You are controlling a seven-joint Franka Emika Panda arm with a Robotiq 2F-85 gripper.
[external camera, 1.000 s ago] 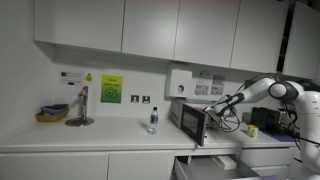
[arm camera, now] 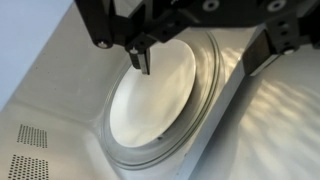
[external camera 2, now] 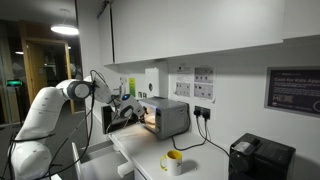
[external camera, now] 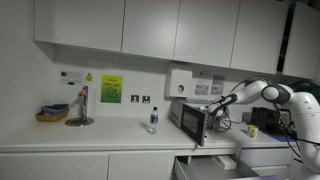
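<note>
The microwave (external camera 2: 176, 118) stands on the counter with its dark door (external camera: 194, 123) swung open. Inside it, a white plate (arm camera: 155, 95) lies on the round glass turntable (arm camera: 213, 75), as the wrist view shows. My gripper is at the microwave's opening, its two fingers wide apart and nothing visible between them. One finger (arm camera: 145, 62) overlaps the plate's upper edge in that view; whether it touches the plate cannot be told. In both exterior views the gripper's tips are small and partly hidden around the microwave.
A yellow-and-white mug (external camera 2: 172, 162) and a black appliance (external camera 2: 260, 160) share the counter. Left of the microwave stands a water bottle (external camera: 153, 121), with bare counter (external camera: 115, 134) around it. Below the microwave, a drawer (external camera: 215, 168) is pulled out.
</note>
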